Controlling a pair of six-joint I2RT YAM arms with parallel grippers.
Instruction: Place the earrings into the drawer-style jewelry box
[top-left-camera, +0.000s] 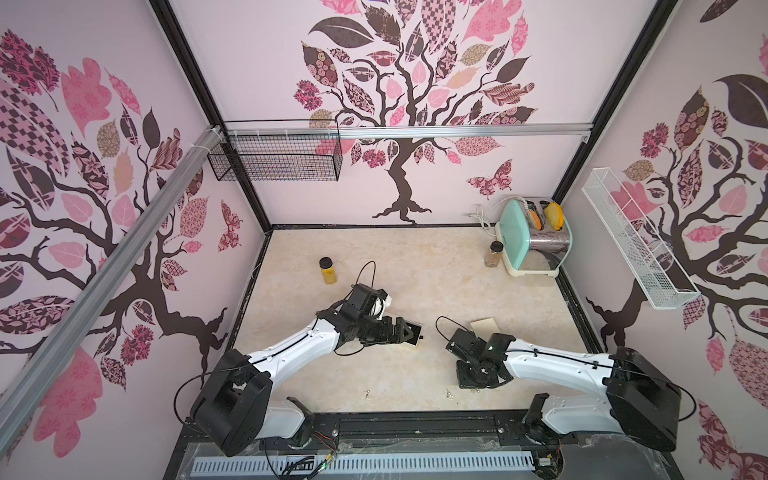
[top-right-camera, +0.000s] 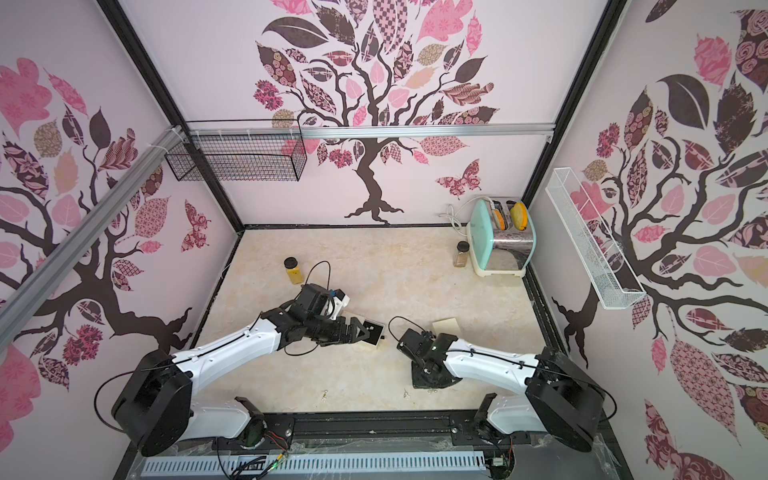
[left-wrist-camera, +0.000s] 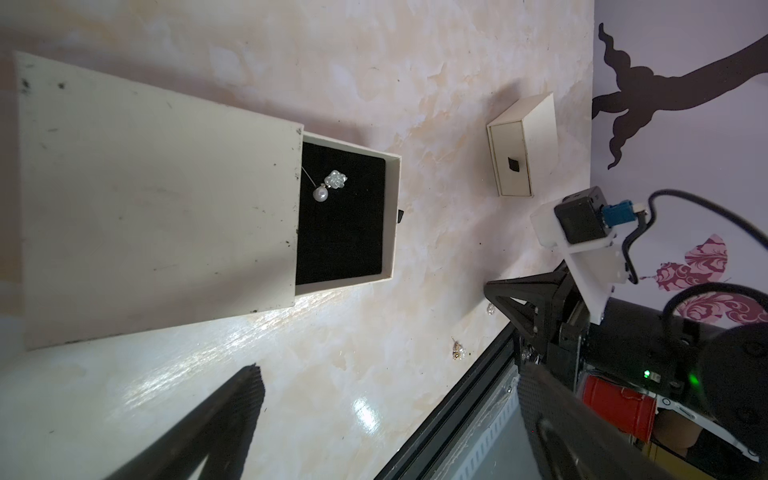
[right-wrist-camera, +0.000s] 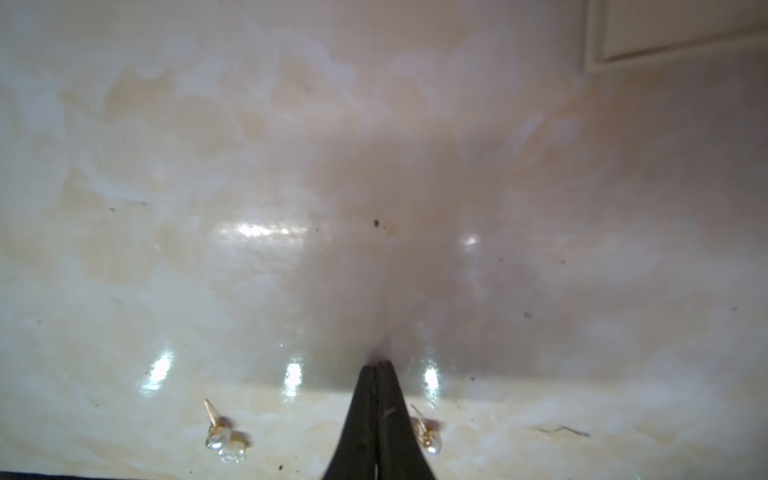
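Observation:
In the left wrist view a cream drawer box (left-wrist-camera: 160, 208) has its drawer pulled out, with a silver flower-and-pearl earring (left-wrist-camera: 334, 180) on the black lining (left-wrist-camera: 344, 240). My left gripper stands open above the table beside it. My right gripper is shut, nothing showing between its fingers. In the right wrist view two loose earrings lie on the table: a flower earring (right-wrist-camera: 228, 444) to the left of the fingertips and a pearl earring (right-wrist-camera: 429, 440) just right of them. Another small earring (top-left-camera: 367, 395) lies near the front edge, left of centre.
A second, closed cream box (left-wrist-camera: 520, 148) stands at the right. A yellow-filled jar (top-left-camera: 328, 274) is at back left, another jar (top-left-camera: 493, 257) and a mint toaster (top-left-camera: 517, 240) at back right. The centre back of the table is clear.

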